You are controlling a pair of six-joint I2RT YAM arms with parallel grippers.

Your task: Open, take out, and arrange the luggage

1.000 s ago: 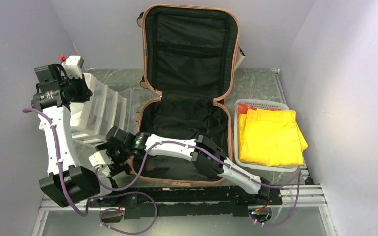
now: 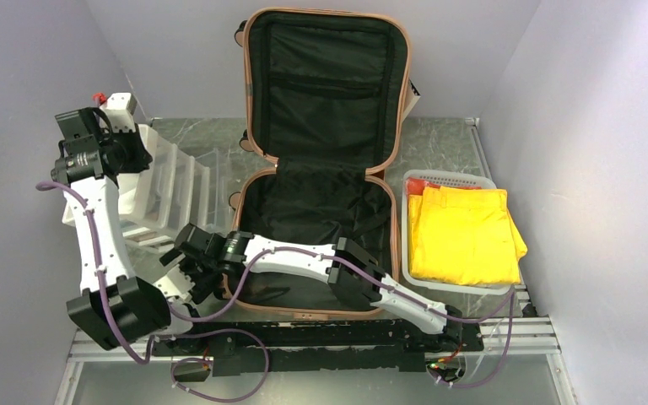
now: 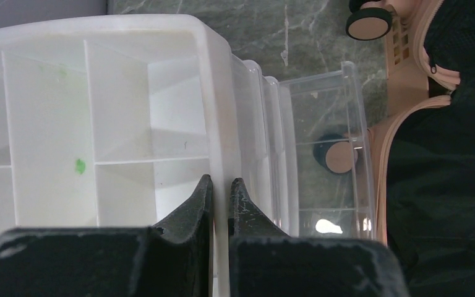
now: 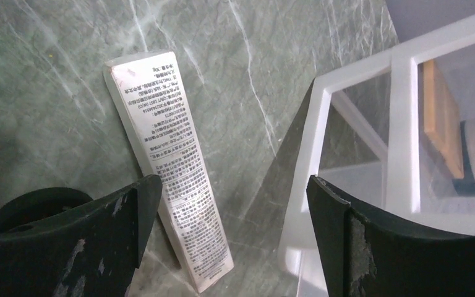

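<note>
The open suitcase point(image 2: 312, 211) stands empty in the middle, lid upright. At the left is a tilted plastic storage unit point(image 2: 169, 190) with several clear drawers. My left gripper is shut on the white rim point(image 3: 219, 130) of its divided top tray. My right gripper is open at the suitcase's left side, low beside the unit's clear frame point(image 4: 402, 142). Between its fingers in the right wrist view lies a long flat printed strip point(image 4: 167, 154) on the floor, apart from them.
A basket point(image 2: 405, 245) of folded yellow clothes point(image 2: 464, 236) with something red sits at the right. Grey walls enclose the sides and back. Some bare marble floor point(image 2: 439, 143) shows behind the basket.
My left gripper, on the unit, has shifted slightly toward the left and back. My right arm has moved slightly at the wrist; the suitcase and basket are unchanged.
</note>
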